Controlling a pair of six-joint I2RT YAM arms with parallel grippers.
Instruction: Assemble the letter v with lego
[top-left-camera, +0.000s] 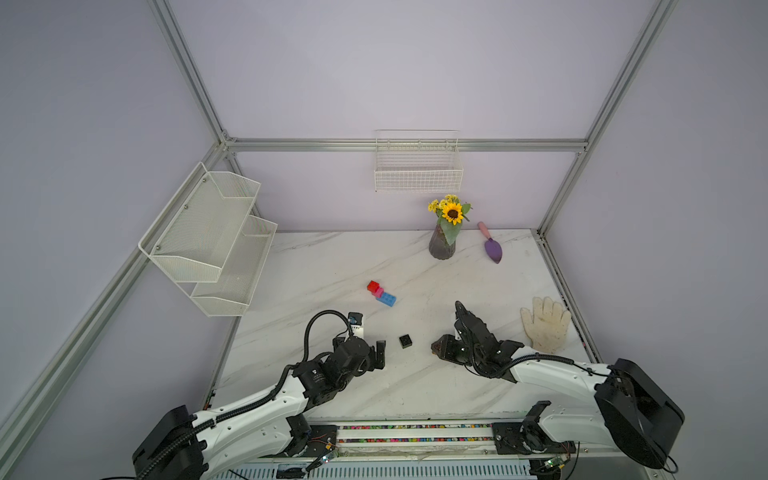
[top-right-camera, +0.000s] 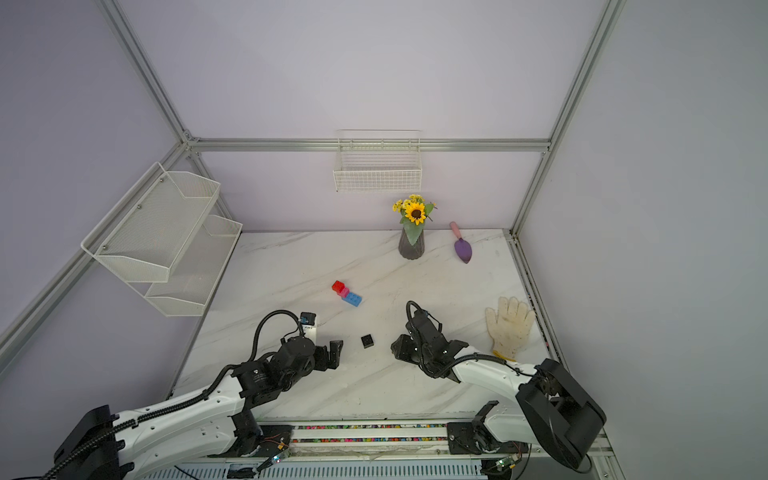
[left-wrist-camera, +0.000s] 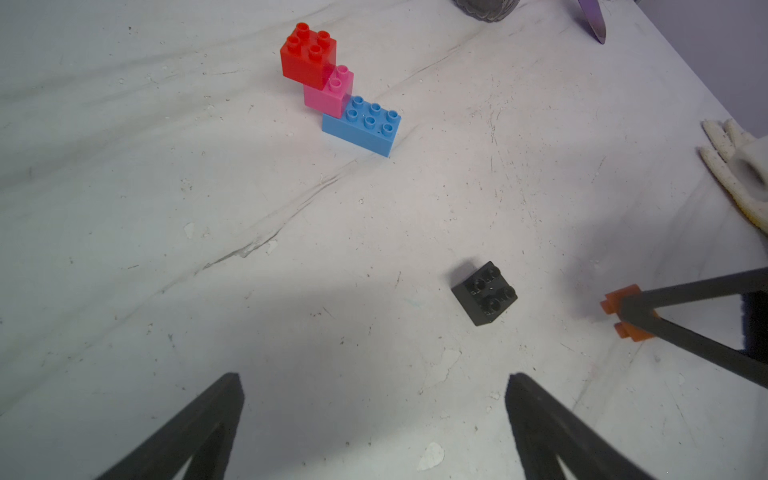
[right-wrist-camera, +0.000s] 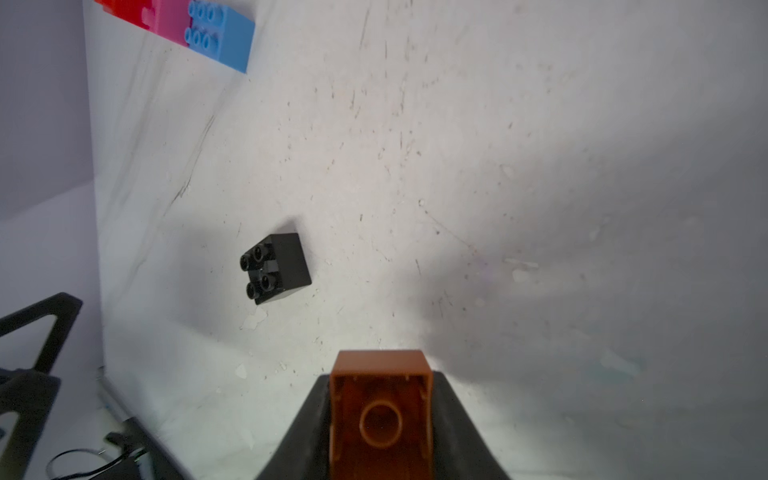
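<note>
A black brick (left-wrist-camera: 485, 293) lies alone on the table between the two arms, studs up. Farther back is a joined, stepped chain: a red brick (left-wrist-camera: 309, 56) on top of a pink brick (left-wrist-camera: 329, 93), which sits on the end of a blue brick (left-wrist-camera: 362, 125). My right gripper is shut on an orange brick (right-wrist-camera: 381, 365), its hollow underside showing in the right wrist view. It hangs to the right of the black brick. Left of that brick, my left gripper stands open, nothing between its fingers.
At the back stand a flower vase (top-left-camera: 442, 241) and a purple trowel (top-left-camera: 492, 249). A glove (top-left-camera: 546, 325) lies at the right edge. White mesh shelves (top-left-camera: 212, 240) hang on the left. The table's middle is clear around the bricks.
</note>
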